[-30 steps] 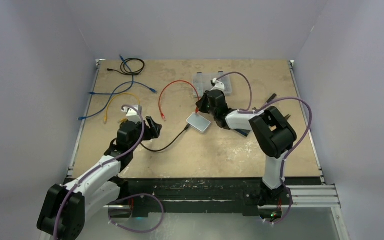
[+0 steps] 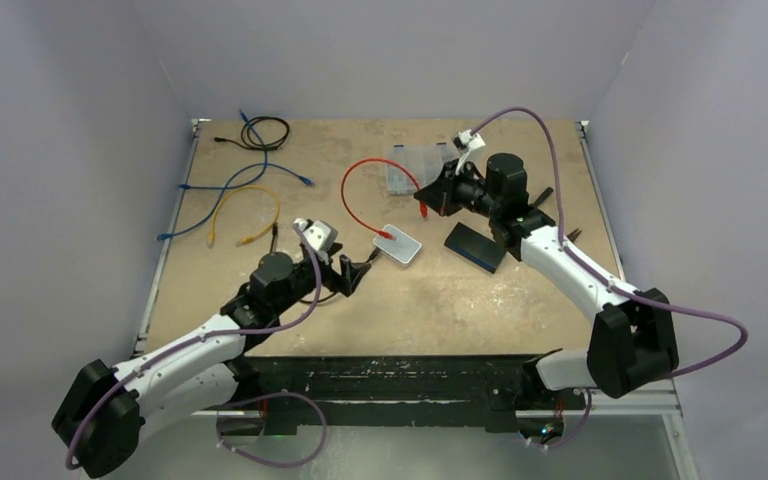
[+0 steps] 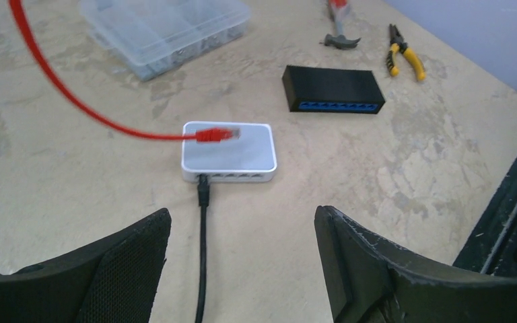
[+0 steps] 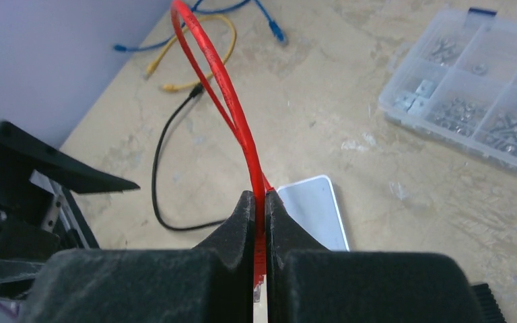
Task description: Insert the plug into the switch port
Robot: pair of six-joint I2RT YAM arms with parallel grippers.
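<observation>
A red cable (image 2: 370,162) hangs in a loop from my right gripper (image 2: 426,200), which is shut on it near one plug (image 4: 259,262). The cable's other plug (image 3: 212,134) is over the white switch (image 3: 239,155), which has a black cable (image 3: 202,249) plugged into its front. My left gripper points toward the switch from the front left, its fingers apart with nothing between them.
A clear parts box (image 3: 161,27) lies at the back. To the right are a black switch (image 3: 330,91), a hammer (image 3: 340,40) and pliers (image 3: 404,54). Blue, yellow (image 2: 275,205) and black cables lie on the left. The front middle is clear.
My right gripper has risen and moved right with the red cable, drawing the free plug over the white switch. My left gripper has moved right, toward the switch.
</observation>
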